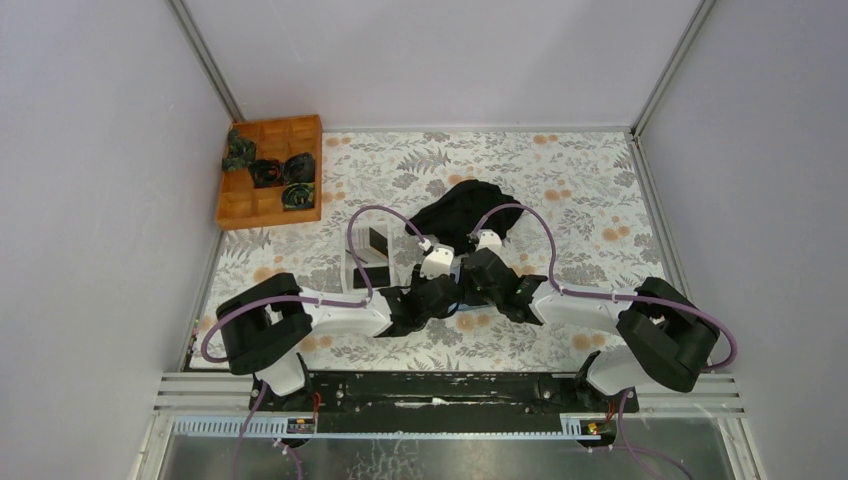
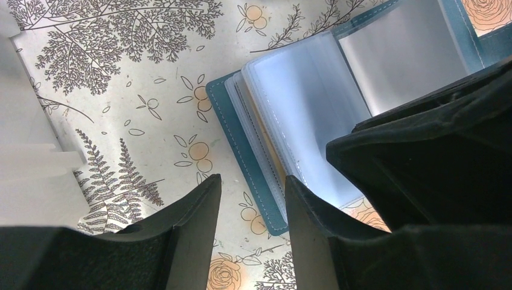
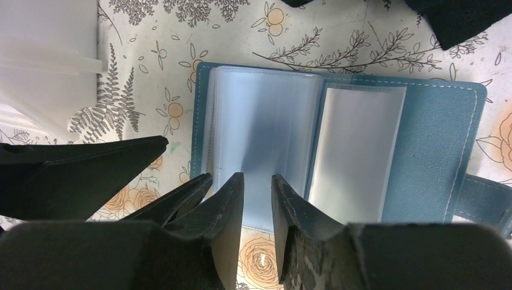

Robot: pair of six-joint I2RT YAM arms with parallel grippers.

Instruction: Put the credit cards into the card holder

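Note:
The blue card holder (image 2: pixel 247 157) lies open on the patterned table under both grippers, with clear sleeves (image 3: pixel 265 115) and a white pocket (image 3: pixel 356 151). In the left wrist view my left gripper is part open, its fingers at the holder's left edge, one on each side of that edge, with nothing visibly held. My right gripper is part open over the front part of the sleeves, its fingertips a little apart. The other gripper's dark body covers part of each wrist view. I cannot tell which cards are in the sleeves.
A white compartmented box (image 1: pixel 355 240) stands just left of the holder. A black cloth (image 1: pixel 460 205) lies behind it. An orange tray (image 1: pixel 250 205) with dark items sits at the back left. The table's right side is clear.

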